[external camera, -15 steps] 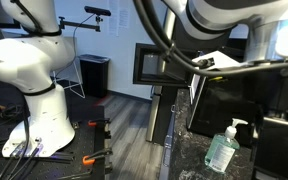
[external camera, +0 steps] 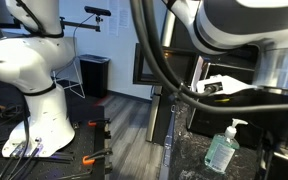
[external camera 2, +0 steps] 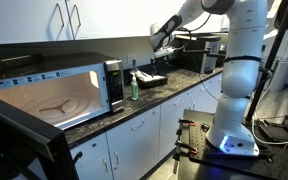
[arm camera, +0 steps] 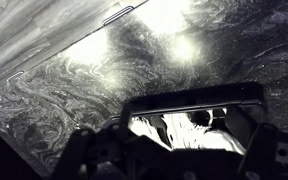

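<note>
My gripper is open at the bottom of the wrist view, its dark fingers point(arm camera: 81, 152) set wide apart. Between and beyond them shows a dark-rimmed container point(arm camera: 189, 101) with something white and crumpled inside. I cannot tell whether the fingers touch it. A clear pump bottle with pale green liquid point(external camera: 221, 150) stands upright on the dark counter in exterior view 1, apart from the arm. The same bottle point(external camera 2: 135, 90) is beside the microwave in exterior view 2. My fingers show small and dark over the container in exterior view 2.
The dark marbled counter point(arm camera: 54, 85) has bare room beyond the container. A microwave point(external camera 2: 59, 103) stands along the wall. In exterior view 1, the large white arm point(external camera: 234, 25) and its cable hide much of the upper right.
The arm has come lower in exterior view 1, with its cable sagging further down over the counter. The bottle has stayed where it was.
</note>
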